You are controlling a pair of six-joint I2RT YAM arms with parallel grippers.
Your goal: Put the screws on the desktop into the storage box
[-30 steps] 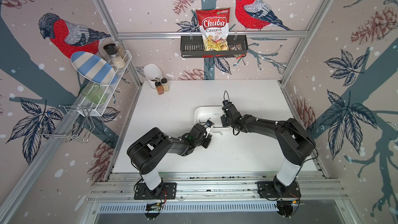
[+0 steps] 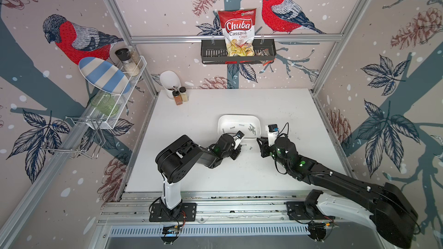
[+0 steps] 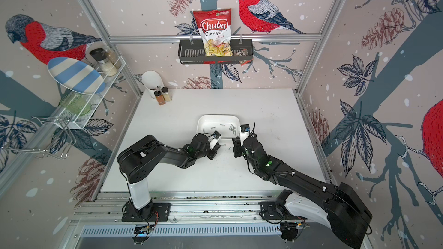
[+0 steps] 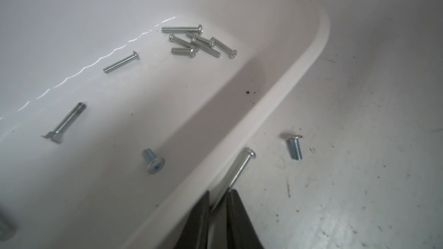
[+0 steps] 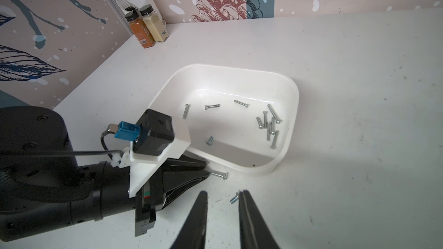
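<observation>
The white storage box (image 5: 230, 156) holds several screws, most bunched at one end (image 4: 181, 30). My left gripper is down outside the box's front wall, its fingertips slightly apart at a long screw (image 4: 241, 166) lying along that wall; whether they grip it is unclear. A short screw (image 4: 294, 147) lies loose on the desktop beside it. My right gripper hangs to the right of the left one, fingers parted and empty, pointing toward the short screw in its view.
Two spice jars (image 5: 154, 25) and a white board stand at the back left corner. The desktop (image 5: 346, 87) is clear behind and right of the box. A shelf with chips (image 2: 237, 32) hangs on the back wall.
My right arm has pulled back from over the box toward the front right. My left gripper has crept rightward along the front wall, and the box has shifted slightly back.
</observation>
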